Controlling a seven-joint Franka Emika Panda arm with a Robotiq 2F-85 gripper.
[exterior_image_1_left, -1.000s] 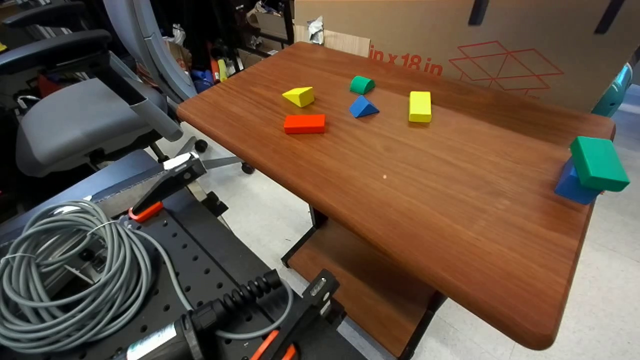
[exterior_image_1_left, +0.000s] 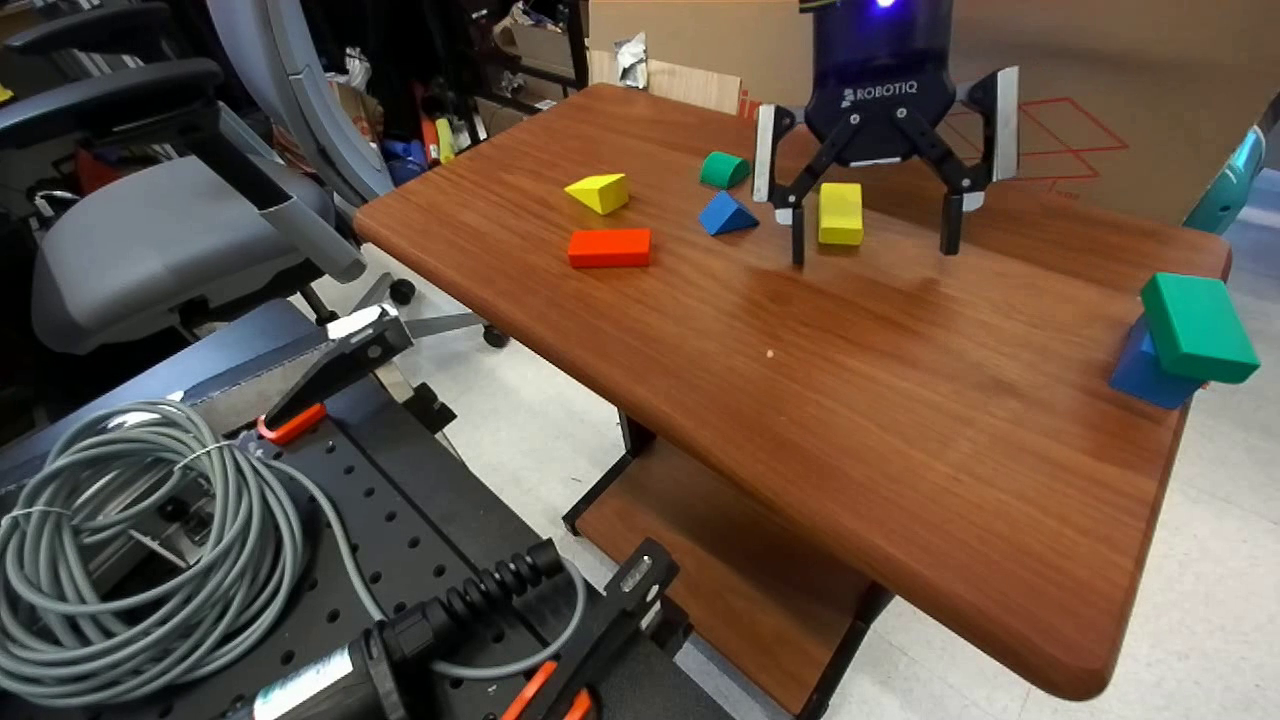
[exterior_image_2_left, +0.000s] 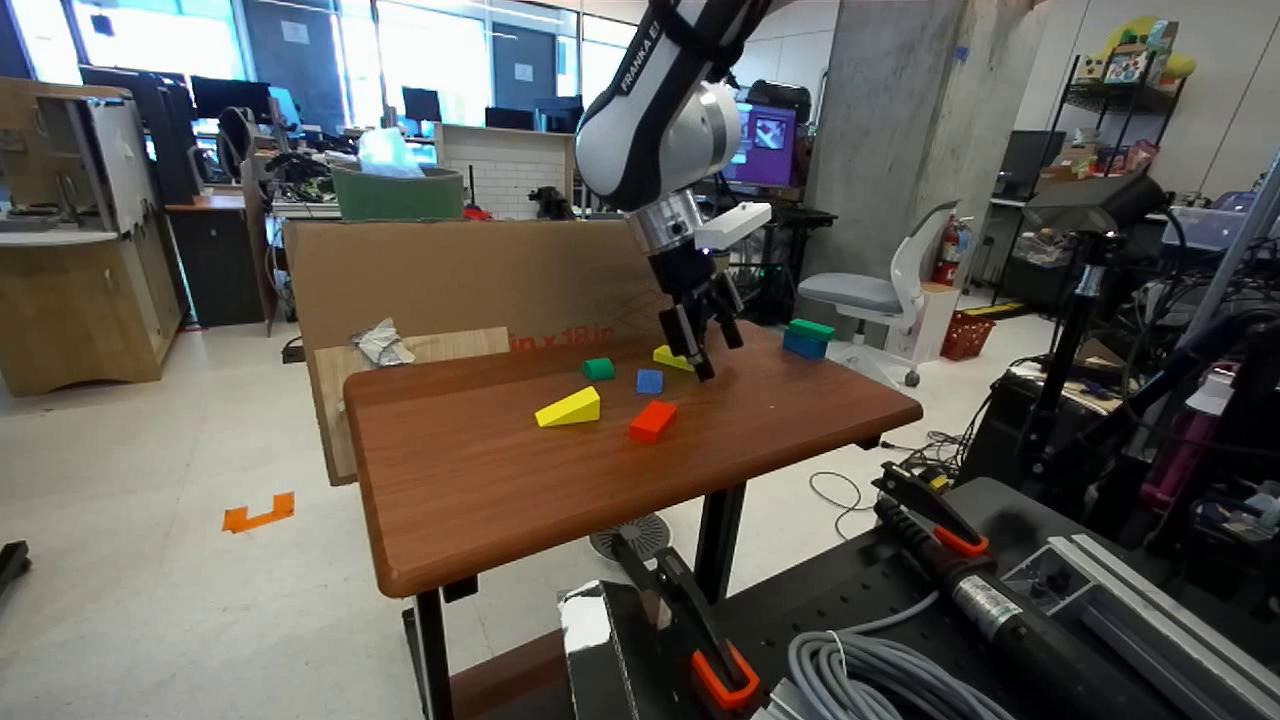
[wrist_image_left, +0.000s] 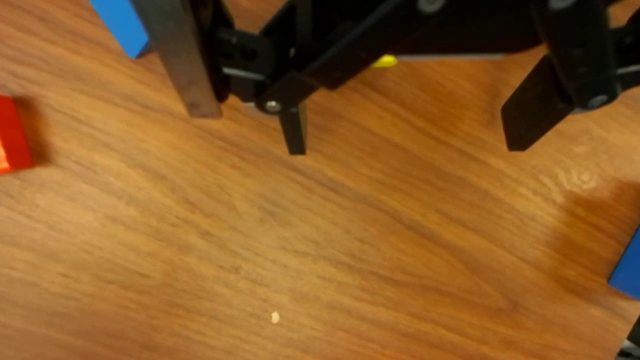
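My gripper (exterior_image_1_left: 875, 242) stands open over the back of the brown table (exterior_image_1_left: 948, 480), with nothing between its fingers. In exterior view 1 a yellow block (exterior_image_1_left: 841, 214) appears behind and between the fingertips; only a sliver of yellow (wrist_image_left: 385, 61) shows in the wrist view. To its left lie a blue triangular block (exterior_image_1_left: 727, 214), a green half-round block (exterior_image_1_left: 723, 169), a yellow wedge (exterior_image_1_left: 597, 192) and a red block (exterior_image_1_left: 609, 248). Near the right edge, a green block (exterior_image_1_left: 1200, 326) rests on a blue block (exterior_image_1_left: 1148, 370), overhanging it.
Open tabletop stretches across the table's front and centre. A large cardboard sheet (exterior_image_2_left: 396, 276) stands along the back edge. Close to the front is a black cart (exterior_image_1_left: 396, 480) with coiled grey cable (exterior_image_1_left: 258, 564) and clamps.
My gripper has come down and to the left in exterior view 1, from the upper right edge to beside the yellow block. The blocks have not moved.
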